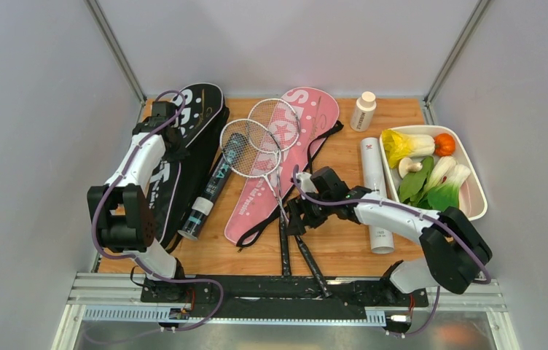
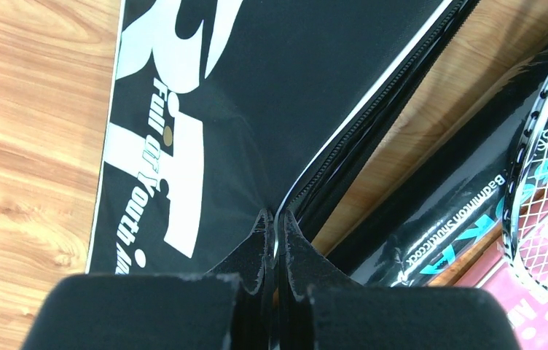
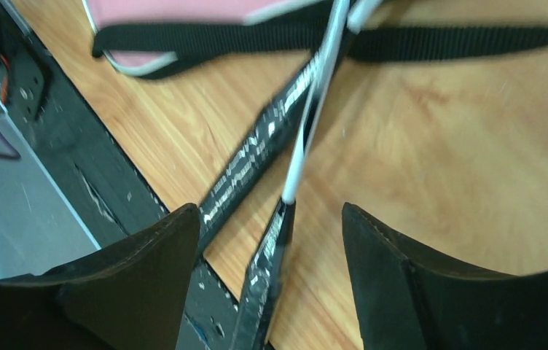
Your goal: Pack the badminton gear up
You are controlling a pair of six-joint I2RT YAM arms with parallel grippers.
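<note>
Two badminton rackets [image 1: 249, 135] lie crossed over a pink bag [image 1: 243, 219] and a dark shuttlecock tube [image 1: 205, 198], handles pointing to the front edge. My left gripper is shut at the edge of the black bag [image 2: 256, 109], by its white piping and zip, which may be pinched. My right gripper stands open above a racket's shaft and black handle [image 3: 260, 292], which runs between its fingers, apparently untouched.
A white tube [image 1: 377, 233] lies right of the right gripper. A white bottle [image 1: 363, 113] stands at the back. A tub of vegetables [image 1: 476, 200] occupies the right side.
</note>
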